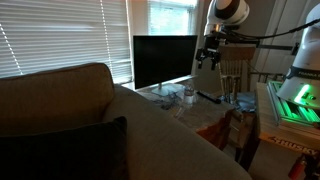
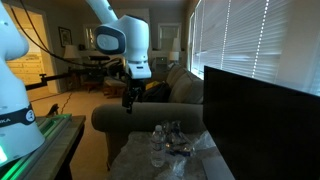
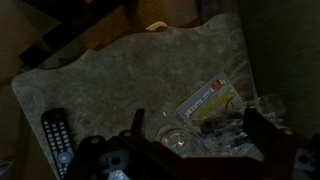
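My gripper (image 1: 207, 60) hangs above the low table, its fingers apart and nothing between them. In the wrist view the gripper has its dark fingers spread over a clear plastic bottle (image 3: 175, 137), seen from above. To the right lie more clear plastic items (image 3: 240, 128), too dim to tell apart. A card with a red and yellow patch (image 3: 210, 98) rests beside them. At the left is a black remote control (image 3: 58, 142). Exterior view 2 shows a bottle (image 2: 158, 147) upright on the table, with the gripper (image 2: 129, 103) higher and to its left.
A large black screen (image 1: 164, 60) stands at the table's back, close to the bottles. The sofa (image 1: 170, 140) borders the table. A wooden chair (image 1: 236, 70) is behind the arm. Bare tabletop (image 3: 110, 95) shows between remote and bottle.
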